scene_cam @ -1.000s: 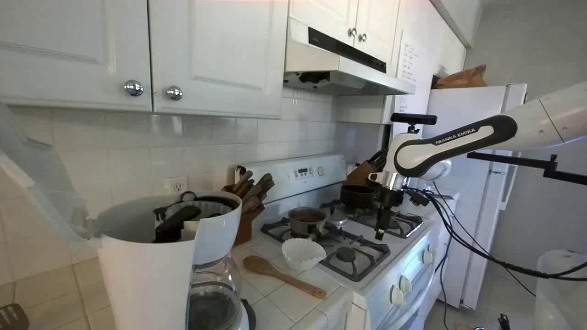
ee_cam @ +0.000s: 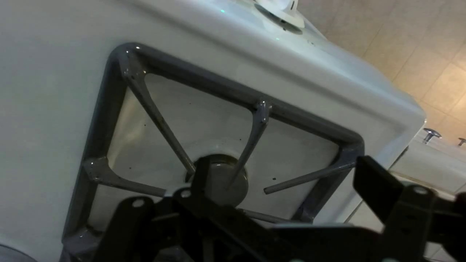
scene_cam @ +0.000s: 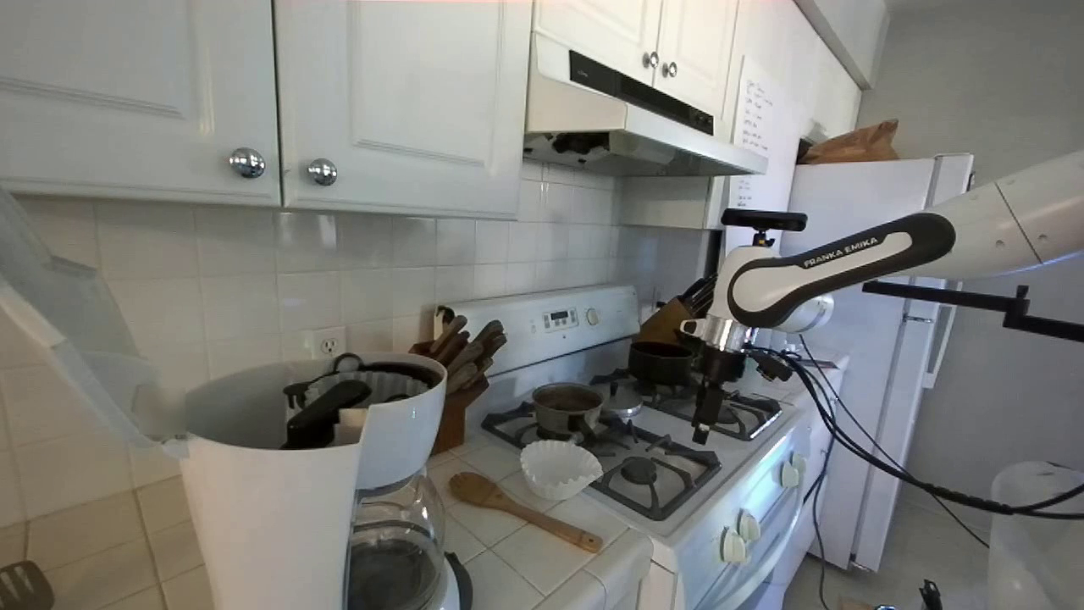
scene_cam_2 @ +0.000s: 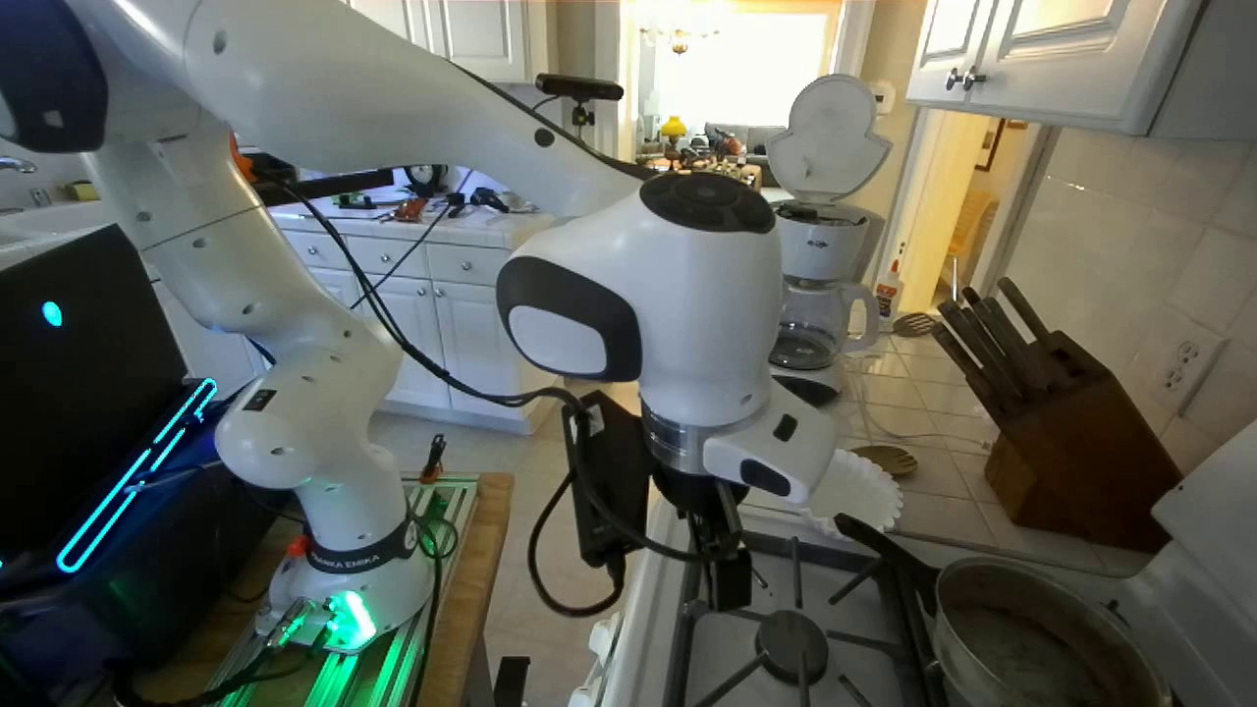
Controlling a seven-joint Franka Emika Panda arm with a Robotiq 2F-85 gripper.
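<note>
My gripper is open over the front stove burner, its two black fingers [ee_cam: 376, 185] wide apart with nothing between them. In exterior view 1 the gripper [scene_cam: 702, 432] hangs above the stove top, pointing down and touching nothing. The white coffee maker [scene_cam: 274, 508] stands on the counter with its lid [scene_cam: 76, 325] raised; a black-handled item and a pale fluted paper filter show in its top. A white fluted filter [scene_cam: 560, 468] lies at the counter's edge beside the stove, near a wooden spoon [scene_cam: 523, 512].
A small pot [scene_cam: 566, 408] sits on a back burner, its handle [scene_cam_2: 881, 544] sticking out toward the filter. A dark pot [scene_cam: 660, 362] stands farther back. The knife block [scene_cam_2: 1066, 436] is against the wall. The front burner [ee_cam: 225, 181] is bare.
</note>
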